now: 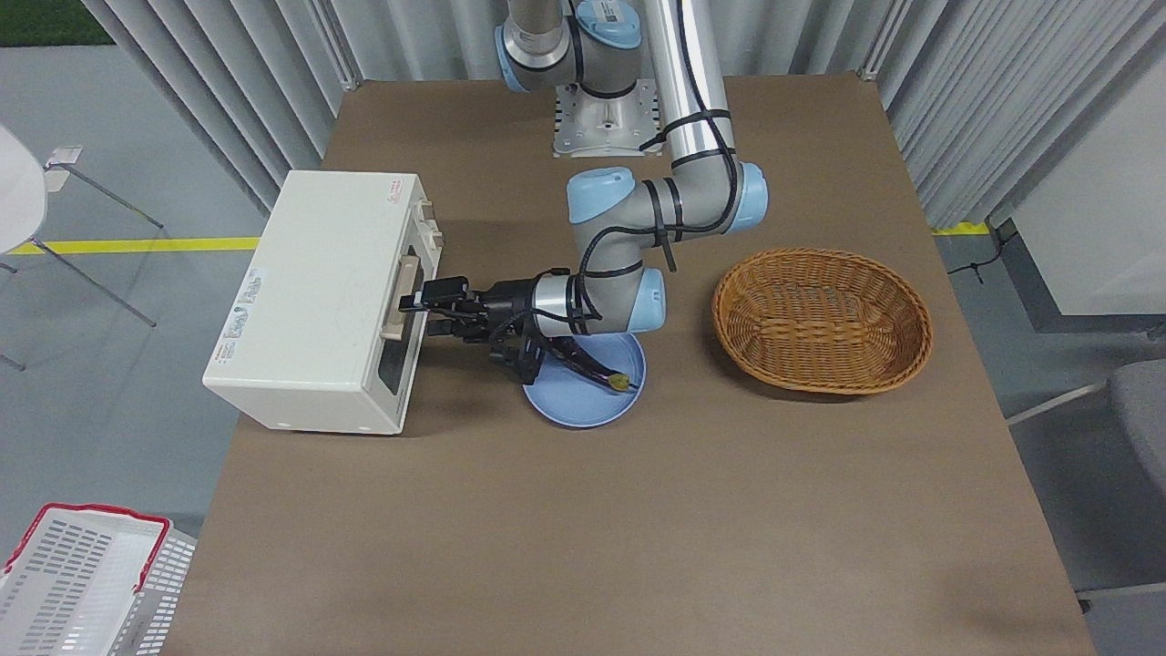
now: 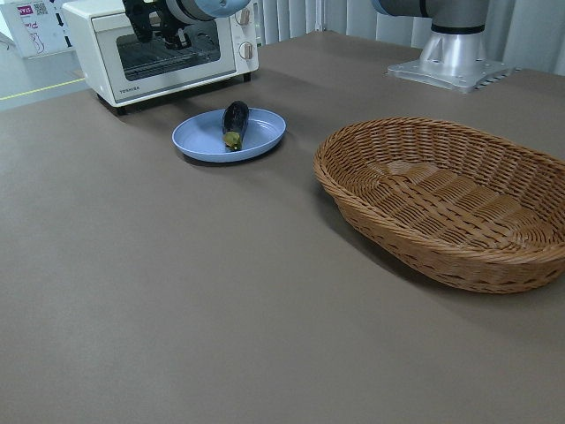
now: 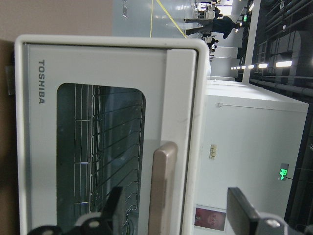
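A white toaster oven (image 1: 301, 286) stands on the left of the table, its glass door (image 3: 100, 127) shut, with a wire rack behind the glass. My gripper (image 1: 421, 305) is just in front of the door at handle height. In the wrist view its two fingers stand wide apart, open, either side of the beige vertical handle (image 3: 162, 188); I cannot tell whether they touch it. Behind and below the gripper, an eggplant (image 2: 236, 121) lies on a blue plate (image 2: 199, 137).
A wicker basket (image 1: 821, 318) sits on the right of the brown table (image 1: 634, 525). The table's front half is clear. A white plastic crate (image 1: 82, 579) stands off the table at the lower left.
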